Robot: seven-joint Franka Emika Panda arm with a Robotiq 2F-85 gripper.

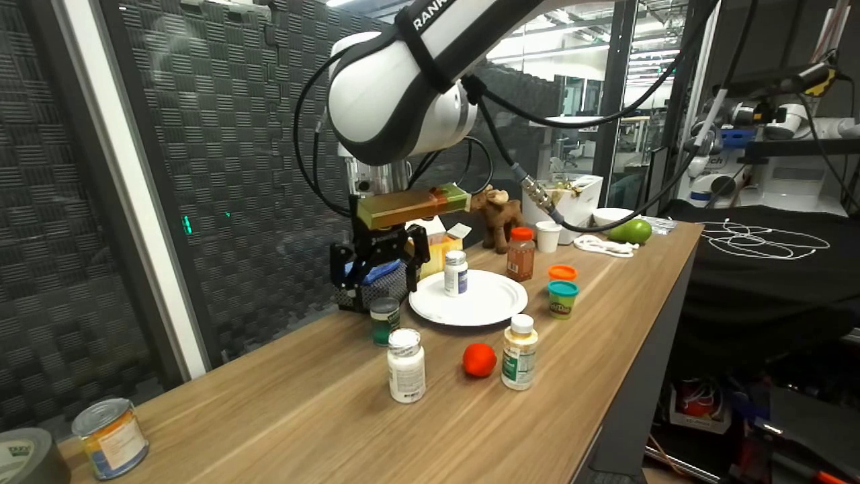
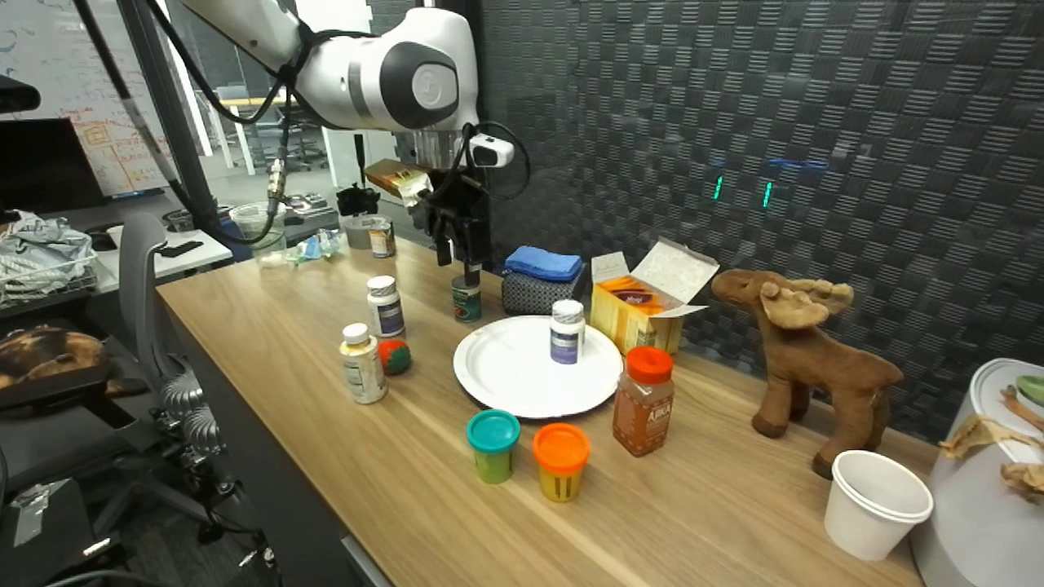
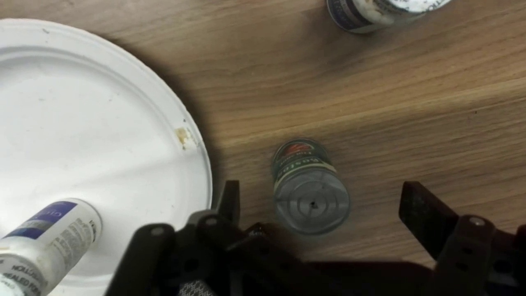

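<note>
My gripper is open, its two black fingers wide apart with nothing gripped. In the wrist view a small green can shows in the gap between the fingers, some way below them on the table. From the side, the gripper hangs just above and behind this can. A white plate lies beside the can, with a white bottle with a purple label standing on it. Another white bottle stands on the can's other side, apart from it.
A dark mesh box with a blue sponge and an open yellow box stand by the wall. A red ball and a pill bottle sit toward the front edge. The table left of the can in exterior view 1 is mostly clear.
</note>
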